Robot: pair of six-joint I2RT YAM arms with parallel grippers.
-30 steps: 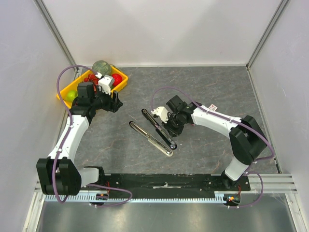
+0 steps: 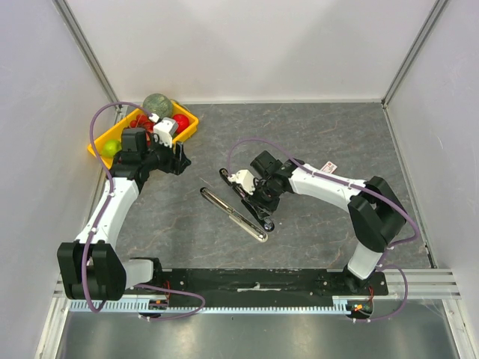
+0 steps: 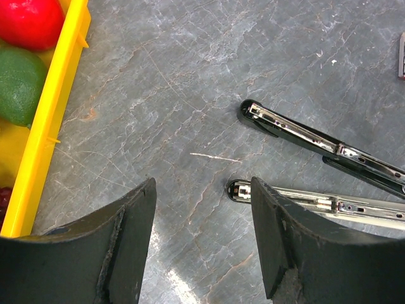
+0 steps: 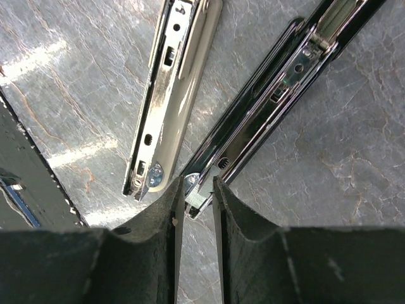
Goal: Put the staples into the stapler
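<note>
An opened black stapler (image 2: 234, 187) lies diagonally near the middle of the table; its near part is partly covered by my right gripper (image 2: 262, 211) in the top view. In the right wrist view, a grey ribbed strip (image 4: 197, 197), looking like staples, sits at the near end of the black stapler (image 4: 272, 95). My right gripper is over that end, fingers apart on either side of the strip; contact with it is unclear. A white opened stapler (image 2: 232, 214) lies alongside. Beside the yellow bin, my left gripper is open and empty.
At the back left stands a yellow bin (image 3: 58, 82) with a melon (image 2: 158, 105), a tomato (image 3: 28, 22) and other produce. A small pale card or box (image 2: 328, 167) lies behind the right forearm. The back and right of the table are mostly clear.
My right gripper has moved slightly left and toward the front, over the black stapler's near part, and its wrist has turned a little. The left arm and both staplers look unmoved.
</note>
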